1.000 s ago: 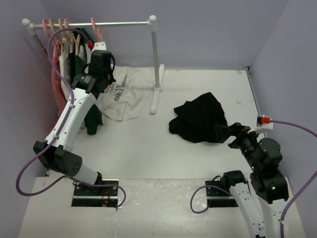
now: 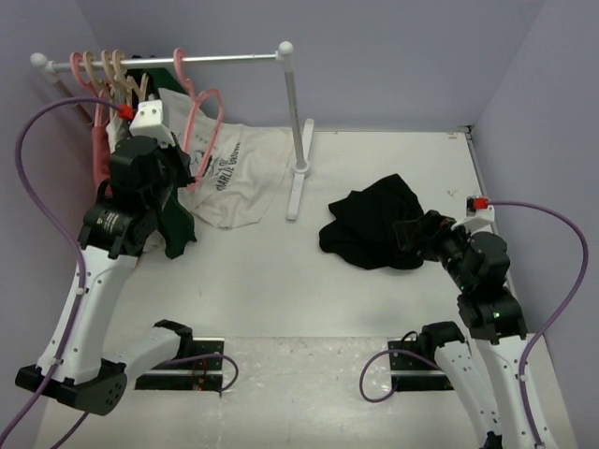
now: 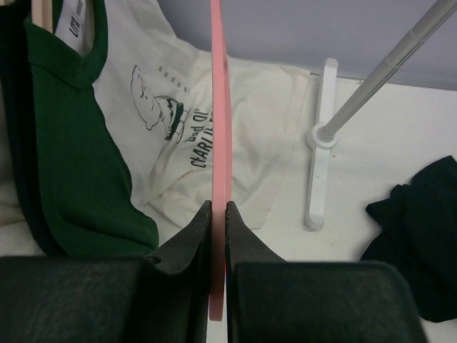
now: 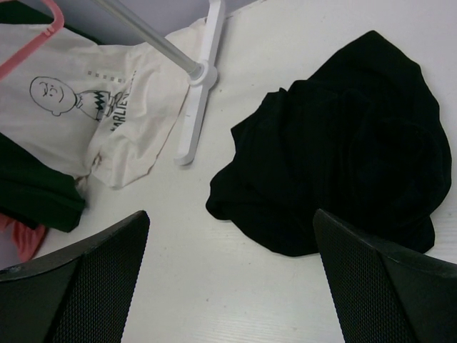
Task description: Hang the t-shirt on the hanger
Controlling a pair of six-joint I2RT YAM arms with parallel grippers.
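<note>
My left gripper point(image 2: 190, 183) is shut on the pink hanger point(image 2: 213, 122), gripping its lower part. In the left wrist view the pink hanger point(image 3: 220, 128) runs edge-on up from between the dark fingers. Its hook still loops over the rail point(image 2: 229, 59) in the top view. A black t-shirt point(image 2: 370, 220) lies crumpled on the table. My right gripper point(image 2: 410, 234) is over the shirt's right side, its fingers wide apart with nothing between them in the right wrist view; the black t-shirt point(image 4: 335, 136) shows beyond its fingers point(image 4: 357, 271).
Other clothes hang at the rail's left end, including a dark green garment point(image 3: 78, 157). A white printed shirt point(image 2: 239, 178) spreads below the rail. The rack's post and white foot point(image 2: 296, 192) stand between it and the black shirt. The front table is clear.
My left arm has swung left and nearer the camera, turning the pink hanger. The rail's left end has shifted left and down. The right gripper has moved slightly left and up.
</note>
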